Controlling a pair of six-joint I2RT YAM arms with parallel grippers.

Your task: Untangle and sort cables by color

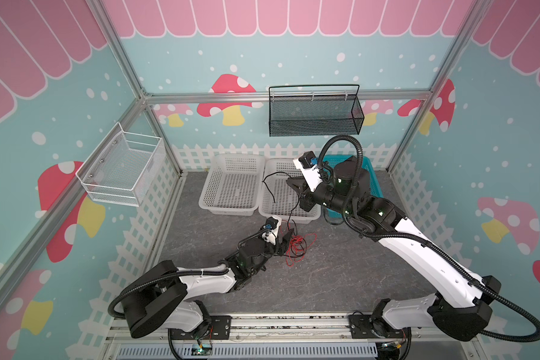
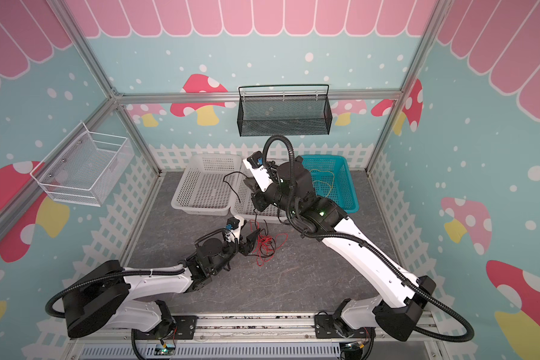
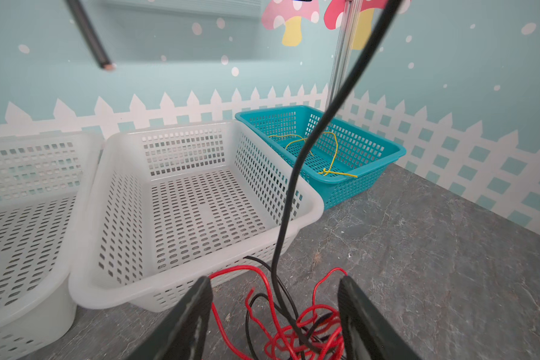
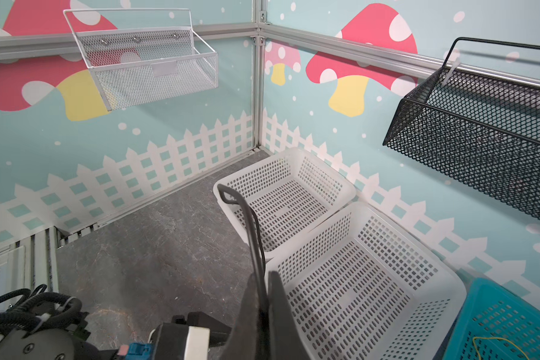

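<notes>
A tangle of red cable point(image 3: 276, 336) mixed with black cable lies on the grey table in front of the middle basket. My left gripper stands open at the tangle, one finger to each side; red and black strands show between the fingers. A black cable point(image 3: 294, 174) rises from the tangle in the left wrist view. High above the middle basket, my right gripper is shut on this black cable. Its free end loops over and hangs toward the two white baskets. Yellow cable point(image 3: 334, 150) lies in the teal basket point(image 3: 366, 180).
The left white basket point(image 4: 294, 157) and middle white basket point(image 4: 426, 249) look empty inside. Wire baskets, one white point(image 1: 117, 171) and one black point(image 1: 316, 114), hang on the frame. Bare table point(image 1: 342, 270) extends right of the tangle.
</notes>
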